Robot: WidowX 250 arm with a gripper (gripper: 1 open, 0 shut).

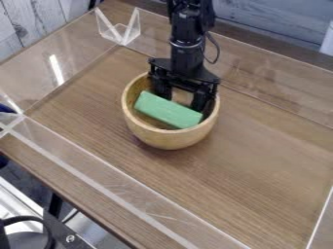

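A wooden bowl (169, 138) stands on the table with a green block (168, 112) lying tilted inside it. My black gripper (182, 86) hangs over the back of the bowl, its lower parts reaching down beside the block. The fingers are dark against the bowl's interior, and I cannot make out clearly what lies between them.
The wooden table (247, 185) is mostly clear around the bowl. A white angular object (119, 27) sits at the back left. Dark cables lie at the lower left, off the table's edge.
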